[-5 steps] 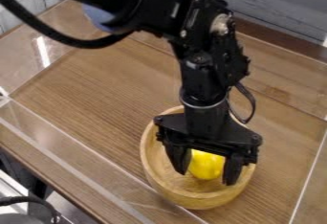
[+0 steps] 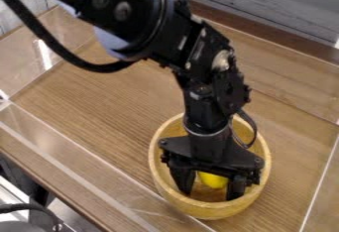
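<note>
A yellow object (image 2: 212,179) lies in a round light wooden bowl (image 2: 193,202) at the lower middle, mostly hidden by my gripper. My black gripper (image 2: 211,176) is down inside the bowl, its two fingers on either side of the yellow object and apart. Whether they touch it I cannot tell.
The wooden table (image 2: 93,107) is clear left of and behind the bowl. A pale wall (image 2: 265,13) runs along the back, and the table's edge is at the lower left, with a black cable beyond it.
My gripper has sunk lower into the bowl around the yellow object, which is now more covered by it.
</note>
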